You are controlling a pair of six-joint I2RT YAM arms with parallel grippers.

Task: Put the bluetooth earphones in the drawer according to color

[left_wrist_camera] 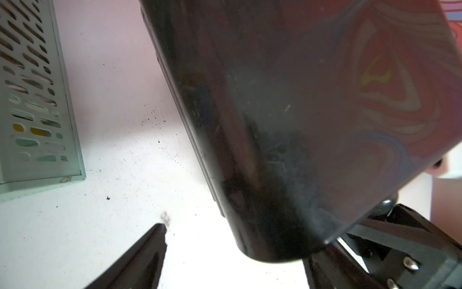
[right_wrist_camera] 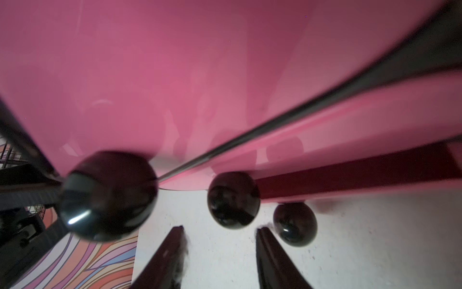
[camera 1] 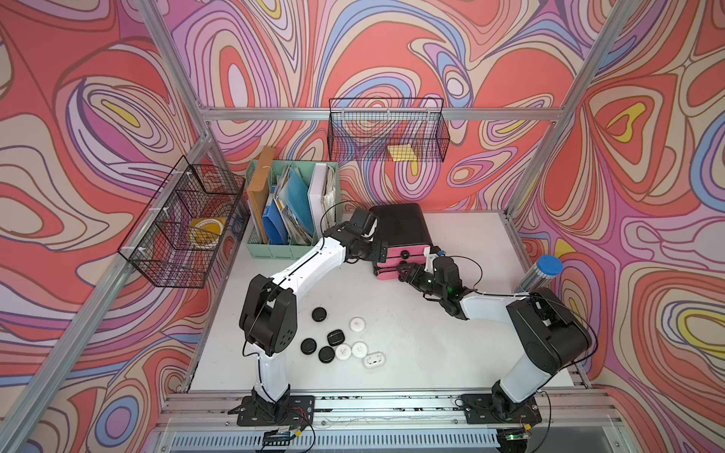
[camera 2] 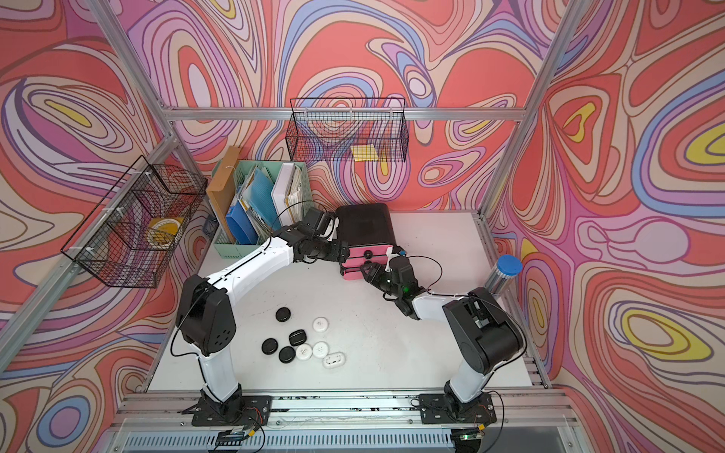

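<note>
A black cabinet (camera 1: 398, 223) with stacked pink drawers (right_wrist_camera: 202, 82) stands at the back centre. My left gripper (camera 1: 374, 250) is open at the cabinet's left front corner, the black top filling much of the left wrist view. My right gripper (camera 1: 411, 275) is at the drawer fronts; in the right wrist view its fingertips, apart with nothing between, point at the round black knobs (right_wrist_camera: 233, 197). Black earphone cases (camera 1: 319, 314) and white ones (camera 1: 357, 324) lie on the front left of the table.
A green file basket (camera 1: 259, 250) stands back left, beside the cabinet. A blue-lidded cylinder (camera 1: 537, 273) is at the right edge. Wire baskets (camera 2: 324, 128) hang on the frame. The table's middle front and back right are clear.
</note>
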